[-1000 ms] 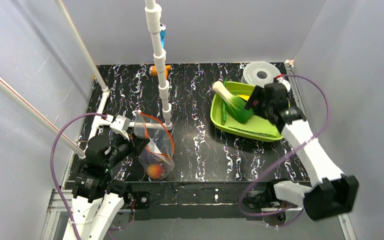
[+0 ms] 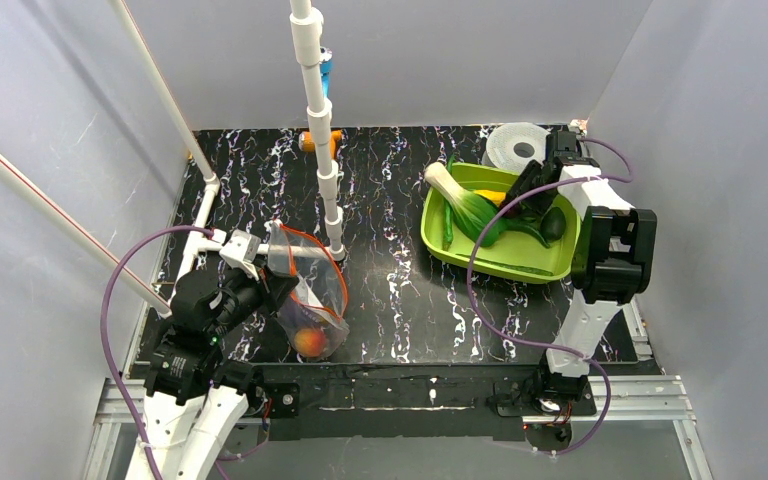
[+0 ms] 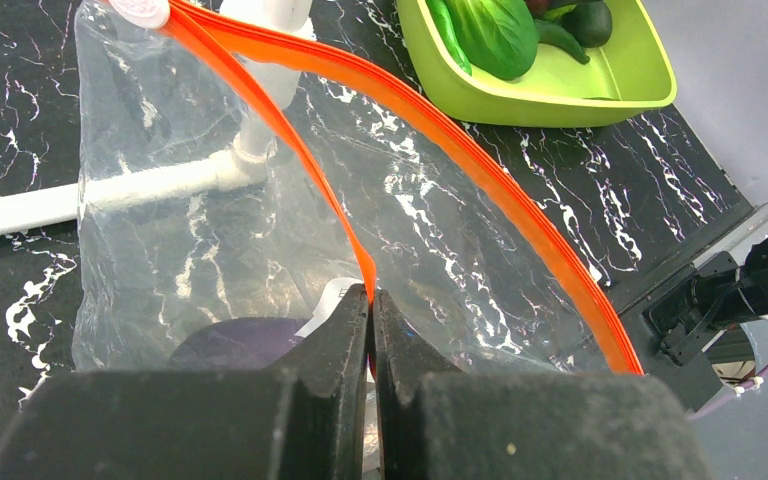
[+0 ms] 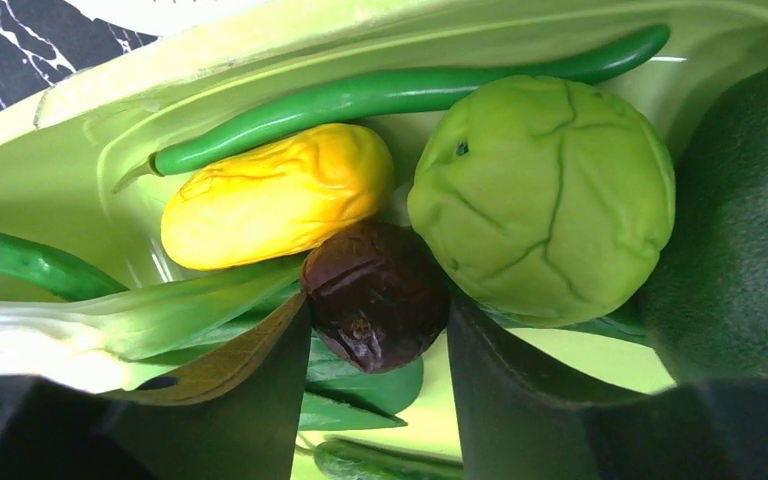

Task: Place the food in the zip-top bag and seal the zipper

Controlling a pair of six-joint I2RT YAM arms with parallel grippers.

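The clear zip top bag (image 2: 310,265), edged in orange, stands at the left with its mouth gaping. My left gripper is shut on one orange edge of it. A peach-like fruit (image 2: 310,342) sits at the bottom, and something purple (image 3: 230,342) shows through the film. In the green tray (image 2: 505,270), my right gripper has its fingers on either side of a dark brown round food (image 4: 375,290). They look close against it; whether they grip it I cannot tell.
Around the brown food lie a yellow vegetable (image 4: 280,195), a light green round one (image 4: 545,200), chillies, a bok choy (image 2: 472,215) and an avocado (image 2: 553,224). A white roll (image 2: 505,148) stands behind the tray. Bare counter separates bag and tray.
My right arm has swung in from the right and its gripper has come down into the tray, around the brown food. The left arm and the bag have stayed still.
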